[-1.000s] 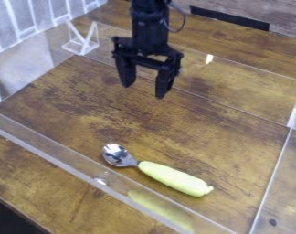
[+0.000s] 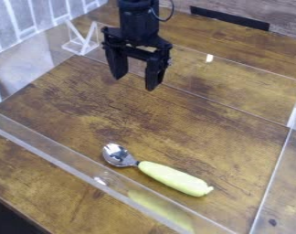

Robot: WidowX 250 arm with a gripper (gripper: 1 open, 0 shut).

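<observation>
My black gripper (image 2: 137, 66) hangs over the back middle of the wooden surface, its two fingers spread apart with nothing visible between them. A spoon (image 2: 118, 156) with a thick pale yellow-green handle (image 2: 174, 178) lies near the front, its metal head to the left and its handle angled toward the lower right, well apart from the gripper.
Clear low walls (image 2: 47, 147) surround the work area. A small white piece (image 2: 81, 40) stands at the back left corner. The middle of the wooden floor (image 2: 148, 119) is free.
The gripper has shifted slightly left and up a little over the last second. The spoon lies unmoved.
</observation>
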